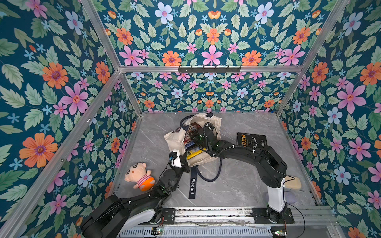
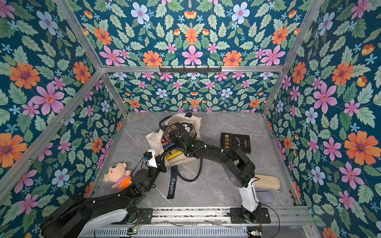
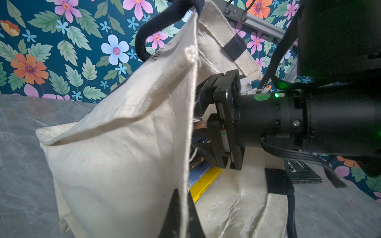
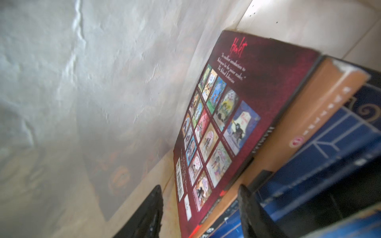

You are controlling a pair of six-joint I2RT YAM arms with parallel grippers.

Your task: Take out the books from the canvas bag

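Observation:
The cream canvas bag (image 1: 174,140) lies open at the table's centre with books inside. My left gripper is shut at the bag's front left, pinching the canvas edge. My right gripper is part open inside the bag, fingers either side of the lower end of the maroon Hamlet book (image 4: 269,71). An orange book (image 4: 309,115) and blue books (image 4: 333,146) lie beside it; a yellow book (image 3: 204,182) shows at the bag's mouth.
A black book (image 1: 252,140) lies right of the bag. A plush doll (image 1: 139,176) is at left, a beige block (image 2: 266,181) and grey object at front right. The strap marked Élégant (image 1: 192,182) lies in front.

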